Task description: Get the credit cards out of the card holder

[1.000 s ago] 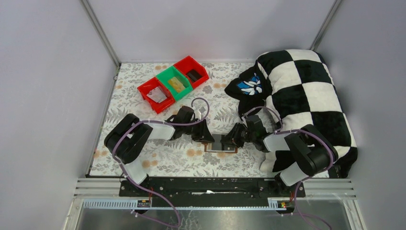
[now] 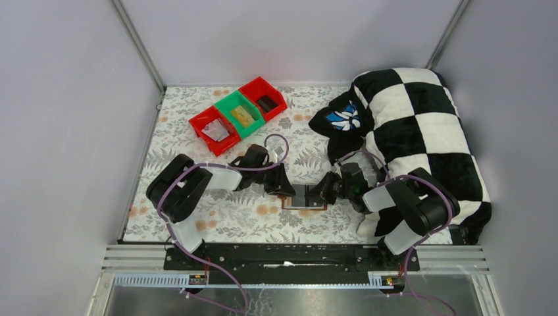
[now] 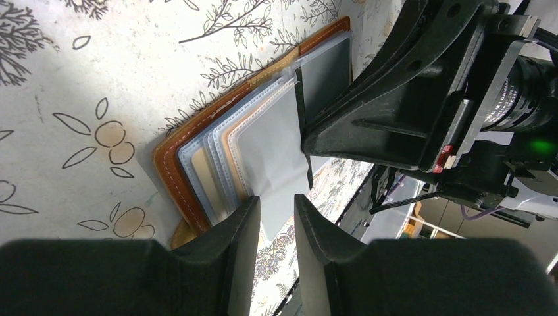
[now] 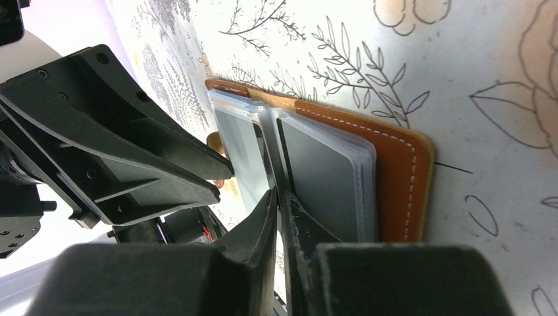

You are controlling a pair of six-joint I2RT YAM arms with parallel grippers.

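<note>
The open brown leather card holder (image 2: 304, 208) lies flat between both grippers, its clear sleeves holding cards. My left gripper has its fingertips at the left stack of sleeves (image 3: 263, 138), a narrow gap between them. My right gripper is at the middle of the holder, beside the clear strip and right-hand sleeves (image 4: 326, 184), fingertips close together; whether anything is between them I cannot tell.
Red, green and red bins (image 2: 238, 101) with contents stand at the back left. A large checkered cushion (image 2: 437, 131) fills the right side. The table (image 2: 171, 112) is clear at the far left.
My right arm has shifted very slightly over the last second. The left arm and the card holder look nearly unchanged.
</note>
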